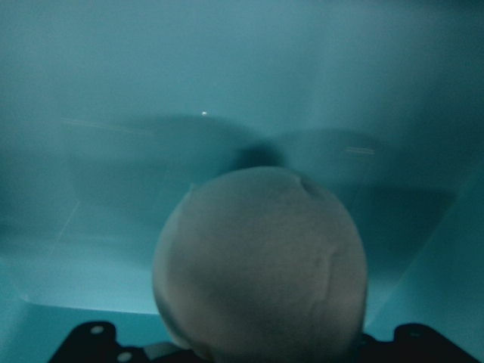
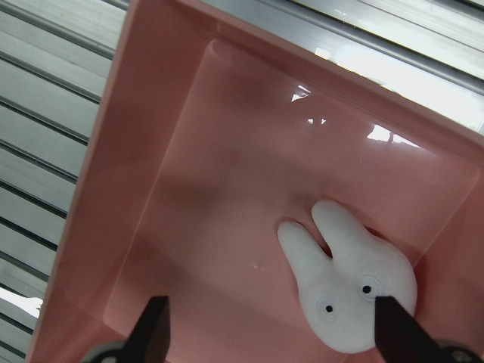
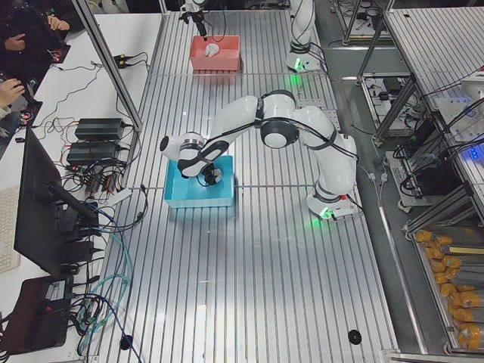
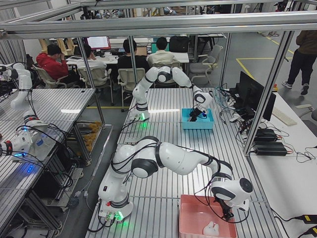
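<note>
My left gripper (image 3: 210,175) is down inside the blue box (image 3: 198,198), with a round pale grey object (image 1: 259,265) between its fingers, which appear shut on it. The object's far side is hidden. My right gripper stands open over the pink box (image 2: 197,242), with nothing between its fingers. A white rabbit-shaped piece (image 2: 348,295) with two long ears and two dot eyes lies on that box's floor, at the lower right in the right wrist view, below the gripper.
Both boxes stand on a slatted metal table (image 3: 257,280), well apart, with clear surface between them. A monitor (image 3: 38,204) and cables line the side desk, and metal frame posts (image 4: 260,116) rise at the table's edge.
</note>
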